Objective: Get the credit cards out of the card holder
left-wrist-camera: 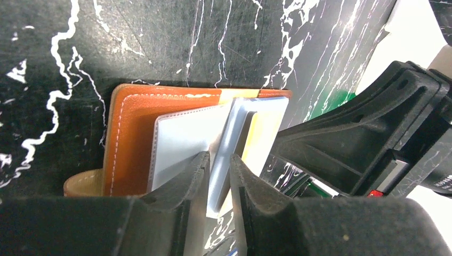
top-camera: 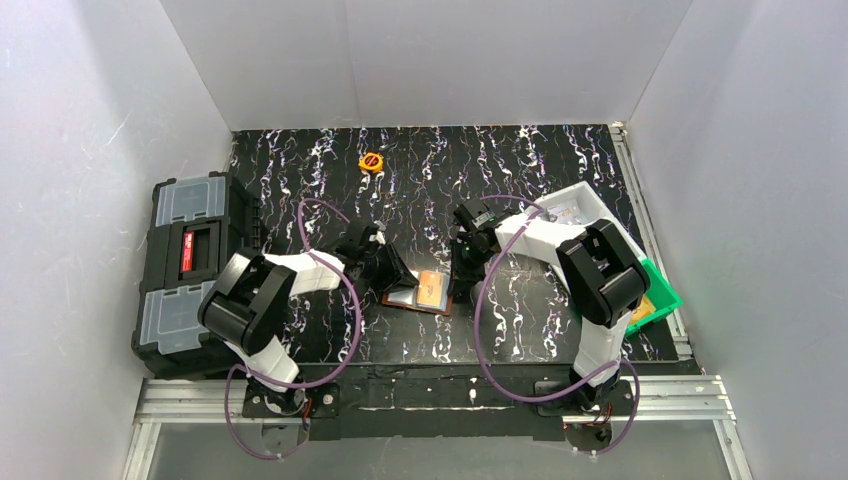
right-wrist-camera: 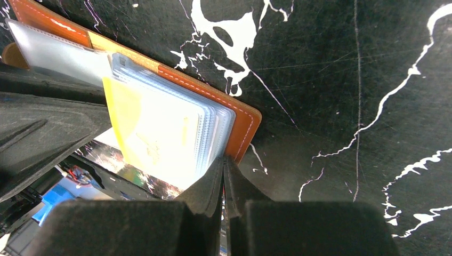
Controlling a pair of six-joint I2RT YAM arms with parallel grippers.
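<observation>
The brown card holder (top-camera: 430,312) lies spread open on the table between both grippers, its clear sleeves facing up. In the left wrist view its orange-brown cover (left-wrist-camera: 138,114) shows beside a white sleeve (left-wrist-camera: 189,128). A yellow and white card (right-wrist-camera: 154,128) sits in the sleeve stack on the right half. My left gripper is part open over the middle of the holder, the raised edge of the sleeves (left-wrist-camera: 228,144) in the gap between its fingers. At the holder's right edge, my right gripper is shut on its corner; the exact layers pinched are hidden.
A black toolbox (top-camera: 185,260) stands at the left, a yellow tape measure (top-camera: 371,162) at the back. On the right are a white bin (top-camera: 592,205) and a green bin (top-camera: 668,300). The back middle of the table is free.
</observation>
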